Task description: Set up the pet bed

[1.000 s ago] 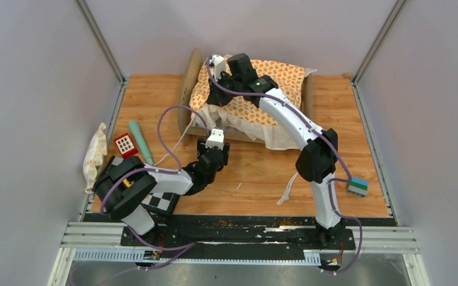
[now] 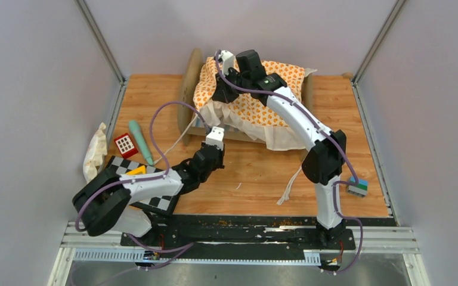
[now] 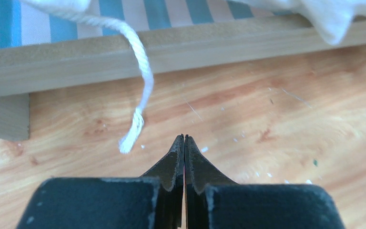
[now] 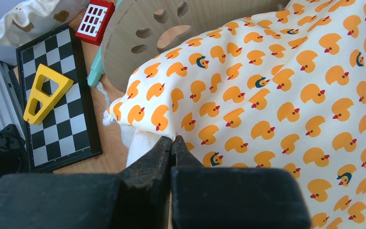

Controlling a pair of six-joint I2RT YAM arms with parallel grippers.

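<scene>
The wooden bed frame [image 2: 186, 89] stands at the back of the table, with the duck-print cushion cover [image 4: 248, 95] spread over it. In the left wrist view, a white rope end [image 3: 142, 62] hangs over the bed's front rail [image 3: 90, 66], its knotted tip low in front of the floor. My left gripper is shut, its fingertips meeting with nothing between them; the rope lies outside, to their left. Up on the bed, my right gripper is shut on the edge of the duck-print cover near the rounded headboard [image 4: 124, 47].
Left of the bed lie a red block [image 2: 125, 145], a green bottle-like thing [image 2: 141, 142] and a checkerboard [image 4: 62, 95] with a yellow piece [image 4: 47, 93] on it. Another cord [image 2: 288, 188] trails in front of the bed. Coloured blocks [image 2: 358, 187] stand at right.
My left gripper has gone from open to shut. My right gripper shifted slightly right with the cover.
</scene>
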